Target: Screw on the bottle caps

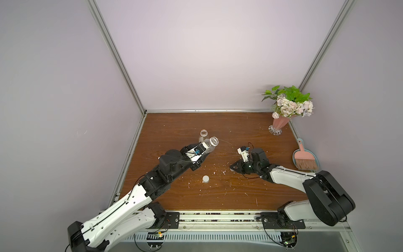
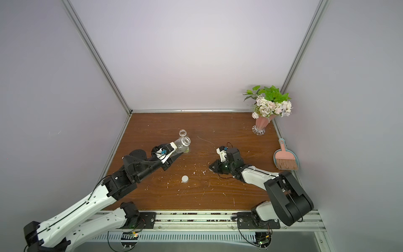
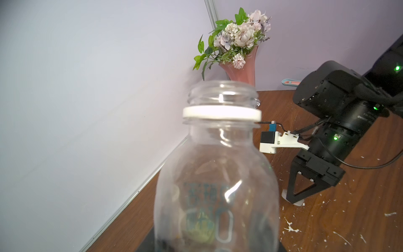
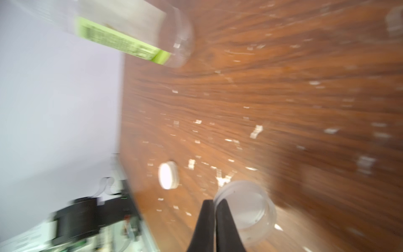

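My left gripper (image 1: 203, 151) is shut on a clear bottle (image 3: 218, 176), raised and tilted, its threaded mouth bare and a white ring around the neck. Behind it a second clear bottle (image 1: 201, 138) stands uncapped on the table, partly covered from above. Low over the table, my right gripper is shut on a white cap (image 4: 247, 208), with the cap's thin rim between its fingertips. That cap's hollow side seems to face up. Between the arms, a loose white cap (image 1: 205, 179) lies on the wood. The bottles are well apart from both caps.
Pale scraps (image 4: 256, 131) are scattered over the table around the caps. A pink vase of flowers (image 1: 279, 122) stands at the back right. A pink brush and dustpan (image 1: 305, 158) lie along the right edge. The back middle of the table is clear.
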